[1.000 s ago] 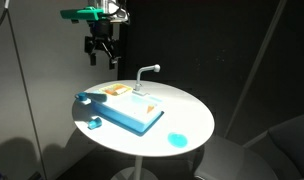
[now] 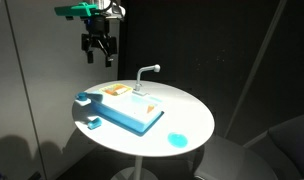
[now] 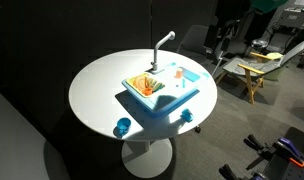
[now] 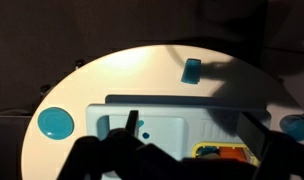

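Note:
My gripper (image 2: 99,59) hangs above the left side of the round white table, open and pointing down, with nothing between its fingers. Below it sits a light-blue toy sink basin (image 3: 158,109) with a grey tap (image 3: 162,48) behind. A yellow tray (image 2: 116,89) of toy food rests at the basin's left end. In the wrist view, the two dark fingers (image 4: 131,121) stand wide apart over the basin. Beyond its edge, a small blue piece (image 4: 191,71) lies on bare tabletop. A blue cup (image 3: 123,126) stands near the table edge.
A flat teal disc (image 2: 178,140) lies at the table's right front. Something small and orange-pink (image 3: 179,73) is at the basin's right end. Bare white tabletop (image 3: 92,82) lies left of the basin. Chairs (image 3: 267,75) stand behind, off the table.
Over the last second the arm and gripper shifted slightly left in exterior view 1. The tabletop objects look unmoved.

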